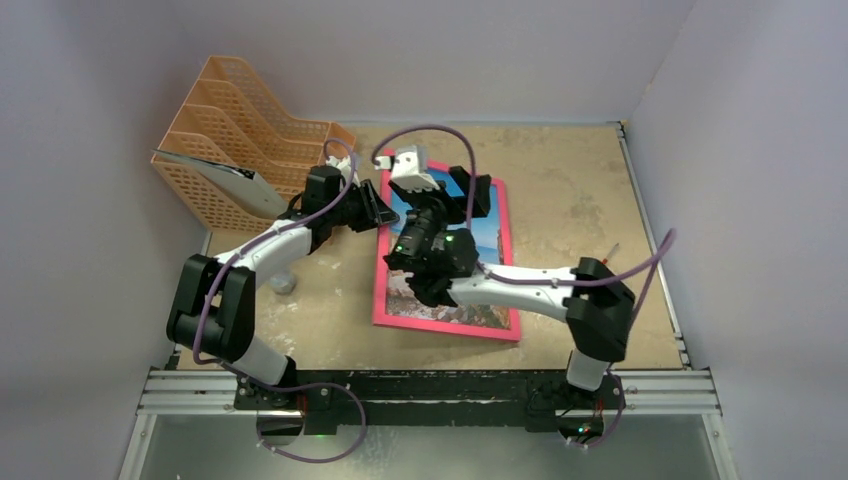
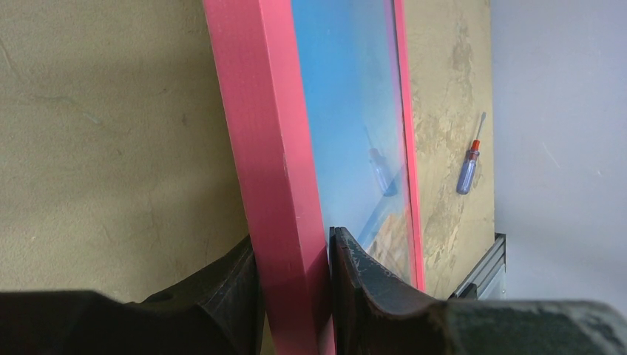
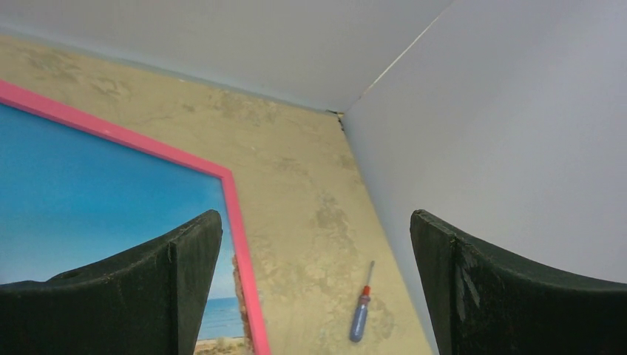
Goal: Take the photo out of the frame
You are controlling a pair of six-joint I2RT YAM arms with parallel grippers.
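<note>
A pink picture frame (image 1: 446,325) lies on the table with a seaside photo (image 1: 488,222) inside it, blue sky at the far end. In the left wrist view my left gripper is shut on the left side bar of that pink frame (image 2: 270,133), one finger (image 2: 240,285) outside and one over the inner side. My right gripper hangs above the photo, open, its fingers (image 3: 196,259) wide apart with nothing between them. In the top view the right arm hides the middle of the photo.
An orange file rack (image 1: 225,110) holding a thin flat item (image 1: 225,180) stands at the back left. A screwdriver (image 3: 360,318) lies on the table right of the frame. A small clear object (image 1: 283,282) sits at left. The table's right side is mostly free.
</note>
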